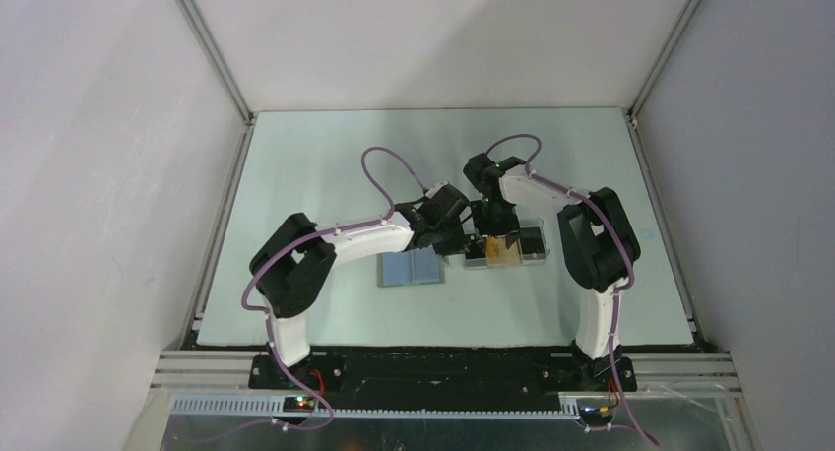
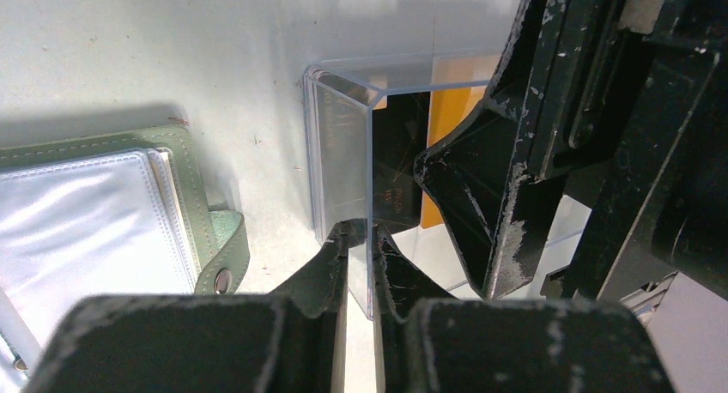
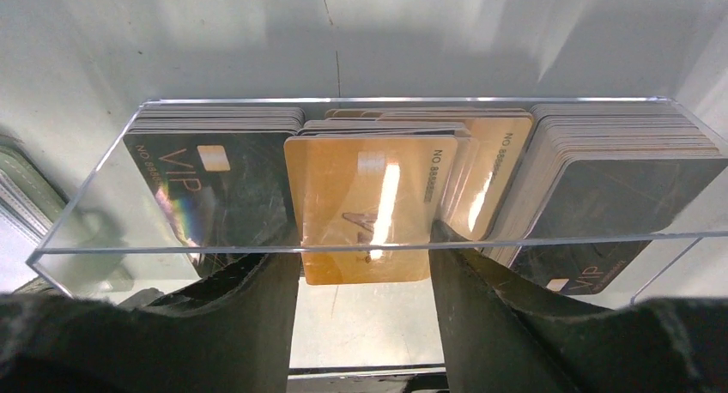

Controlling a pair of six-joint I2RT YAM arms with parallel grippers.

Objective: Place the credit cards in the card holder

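Note:
A clear box (image 1: 534, 257) holds stacks of credit cards. In the right wrist view, a gold card (image 3: 343, 187) leans at the front of the middle stack, its lower end showing below the box's front edge. My right gripper is open, with one finger at each side edge of this card; whether they touch it is unclear. My left gripper is shut on the box's left wall. The green card holder (image 1: 411, 280), with clear sleeves (image 2: 94, 226) facing up, lies open left of the box.
Dark card stacks fill the left (image 3: 227, 183) and right (image 3: 618, 191) parts of the box. The two arms crowd together above it. Much of the white table (image 1: 325, 165) is free at the back and front.

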